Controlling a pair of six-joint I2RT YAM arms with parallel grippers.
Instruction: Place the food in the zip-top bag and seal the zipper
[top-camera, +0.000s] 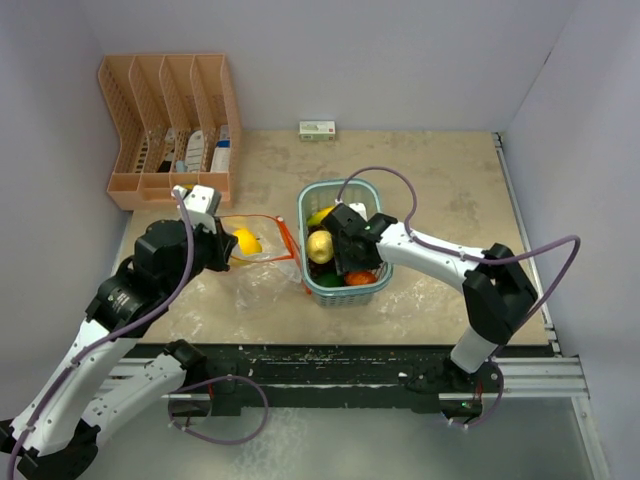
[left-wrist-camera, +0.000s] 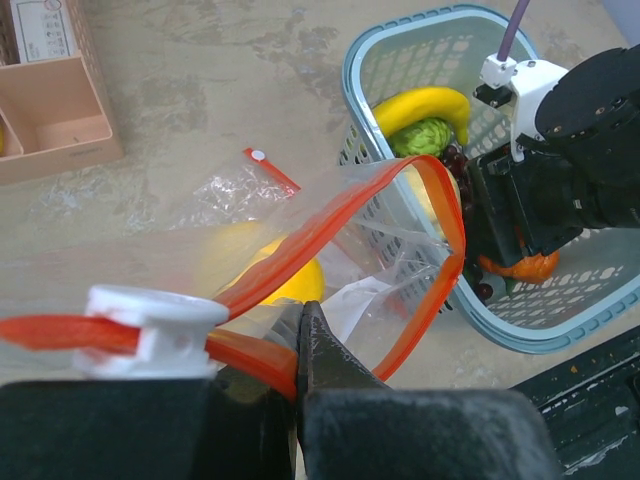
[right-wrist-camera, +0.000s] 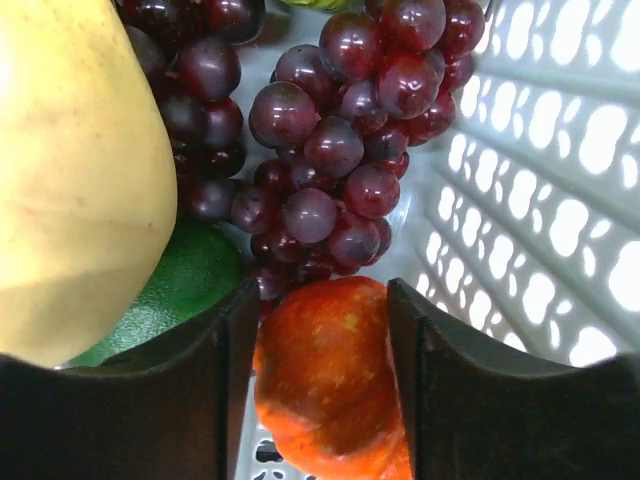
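Observation:
A clear zip bag with red zipper (top-camera: 285, 235) lies open left of the blue basket (top-camera: 335, 298), a yellow fruit (top-camera: 247, 241) inside it. My left gripper is shut at the bag's mouth, by the red zipper edge and white slider (left-wrist-camera: 150, 330). My right gripper is down inside the basket, its fingers part open around an orange-red vegetable (right-wrist-camera: 330, 390); whether they grip it cannot be told. Beside it are red grapes (right-wrist-camera: 330, 150), a green fruit (right-wrist-camera: 175, 290) and a pale yellow fruit (right-wrist-camera: 70, 190).
A peach divided organizer (top-camera: 140, 190) stands at the back left. A small box (top-camera: 317, 131) sits at the back. The counter right of the basket is clear. A banana (left-wrist-camera: 420, 105) lies in the basket.

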